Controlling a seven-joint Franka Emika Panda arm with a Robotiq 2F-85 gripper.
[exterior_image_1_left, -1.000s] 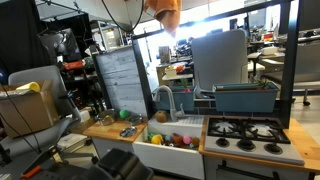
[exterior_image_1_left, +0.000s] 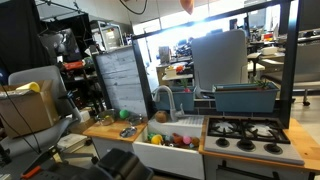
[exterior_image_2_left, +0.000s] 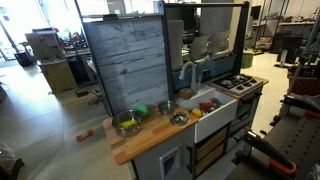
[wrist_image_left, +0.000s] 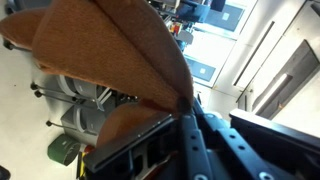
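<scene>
An orange-brown cloth (wrist_image_left: 110, 45) fills much of the upper left of the wrist view, draped in broad folds. My gripper is shut on it, with a bit of the fabric pinched at the dark fingertips. In exterior view 1 only a small end of the orange cloth (exterior_image_1_left: 187, 5) shows at the top edge, hanging high above the counter. The gripper itself is outside both exterior views.
Below stands a toy kitchen with a white sink (exterior_image_1_left: 168, 158) holding colourful items, a black-grated stove (exterior_image_1_left: 250, 138) and a faucet (exterior_image_1_left: 172, 103). Metal bowls (exterior_image_2_left: 127, 124) rest on the wooden counter (exterior_image_2_left: 150, 140). A tall grey panel (exterior_image_2_left: 131, 65) rises behind it.
The cloth hung lower in view before; it has risen, so that just its lower tip remains at the top edge. The kitchen and its items have stayed put.
</scene>
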